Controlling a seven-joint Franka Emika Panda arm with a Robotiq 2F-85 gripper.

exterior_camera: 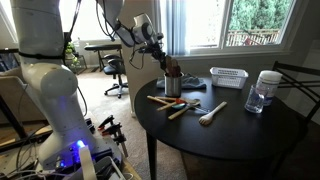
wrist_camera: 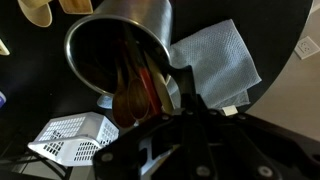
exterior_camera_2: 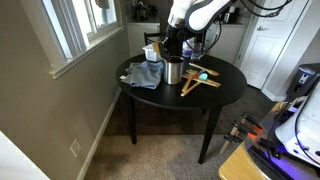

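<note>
A steel canister (exterior_camera: 173, 87) stands upright on the black round table (exterior_camera: 235, 130), holding several wooden utensils. In the wrist view, wooden spoons (wrist_camera: 124, 95) and a reddish handle show inside the canister (wrist_camera: 150, 15). My gripper is shut at the side of the canister's mouth, close to its rim. What sits between the fingers is dark and cannot be made out. From the first exterior view, the gripper (exterior_camera: 165, 63) hangs just above the canister.
A grey-blue cloth (exterior_camera_2: 145, 74) lies beside the canister. Further along are a white basket (exterior_camera: 229, 77) and a clear bottle (exterior_camera: 263, 92). Loose wooden utensils, including a spoon (exterior_camera: 212, 115), lie around the canister's near side. The front of the table is bare.
</note>
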